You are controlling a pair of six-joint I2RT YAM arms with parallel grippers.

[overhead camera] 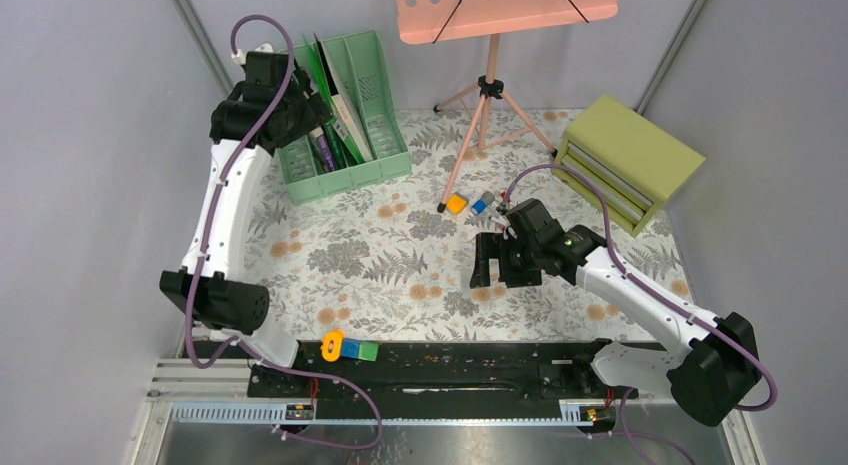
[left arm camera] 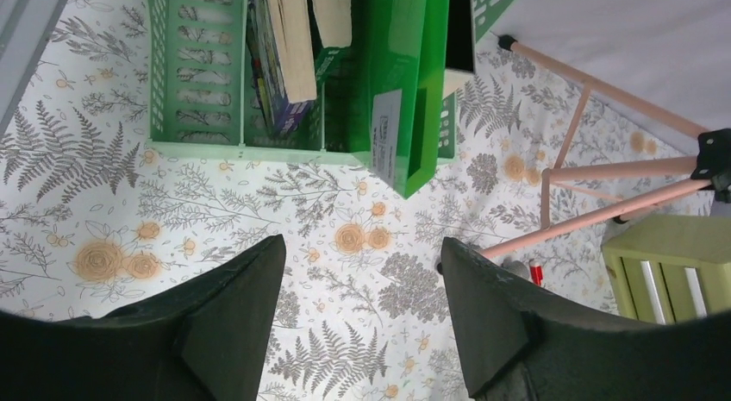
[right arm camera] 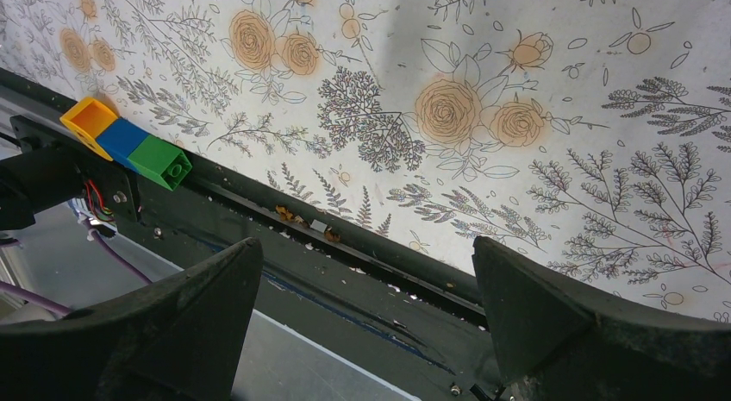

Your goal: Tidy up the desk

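Observation:
At the back left stands a mint-green rack (overhead camera: 350,179) with books and folders leaning in its slots. A bright green folder (left arm camera: 396,116) sticks out over the rack's front edge in the left wrist view. My left gripper is open above the rack, its fingers apart with nothing between them. Over the right middle of the desk, my right gripper (overhead camera: 492,275) is open and empty. A row of joined yellow, blue and green blocks (right arm camera: 131,147) lies at the desk's front edge. By the stand's foot are a yellow block (overhead camera: 457,203) and a small blue-and-grey item (overhead camera: 482,202).
A pink music stand (overhead camera: 490,88) rises at the back middle, its legs spread on the patterned desk. An olive drawer box (overhead camera: 630,155) sits at the back right. The desk middle (overhead camera: 380,275) is clear.

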